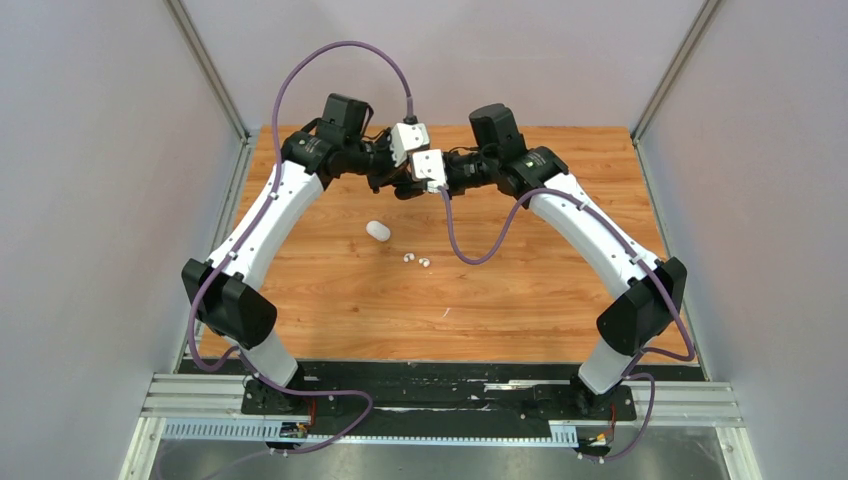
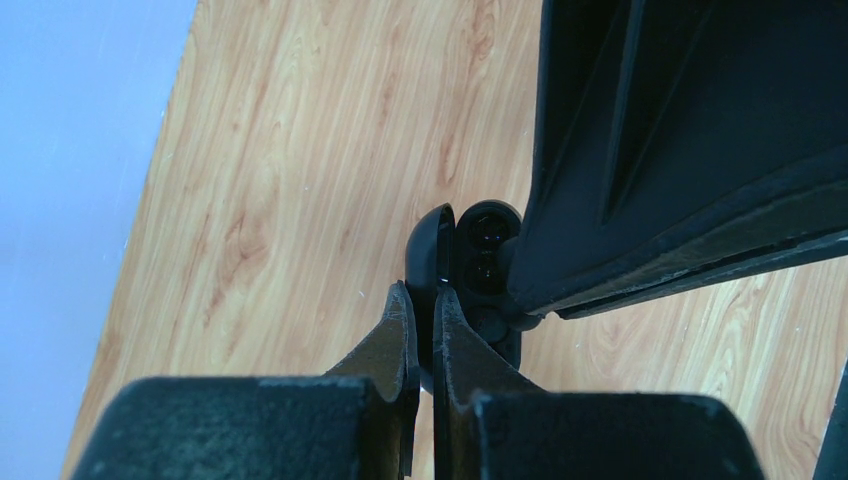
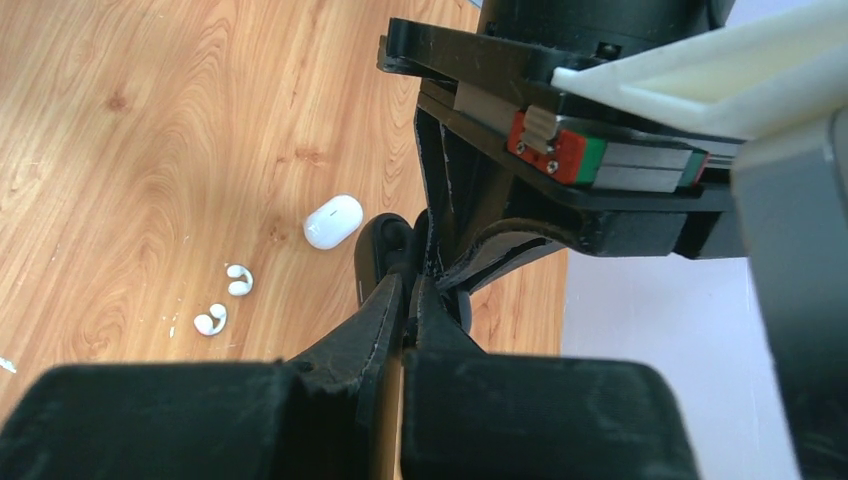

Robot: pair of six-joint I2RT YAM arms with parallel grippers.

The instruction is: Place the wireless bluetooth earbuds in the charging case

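A small dark open case (image 2: 487, 250) with round glossy hollows hangs above the table between my two grippers. Around its thin left half stands my left gripper, shut, with dark material showing between the tips. From the other side my right gripper is shut at the same case (image 3: 380, 245); whether anything is between its fingers is hard to see, dark on dark. On the table lie two small white clip-shaped earbuds (image 3: 211, 320), also seen in the top view (image 1: 416, 260). Near them is a white oblong case (image 1: 377, 231), which looks closed.
My two arms meet over the back half of the wooden table (image 1: 480, 310), their wrists close together. A thin white scrap (image 1: 446, 312) lies farther forward. The front and right of the tabletop are clear.
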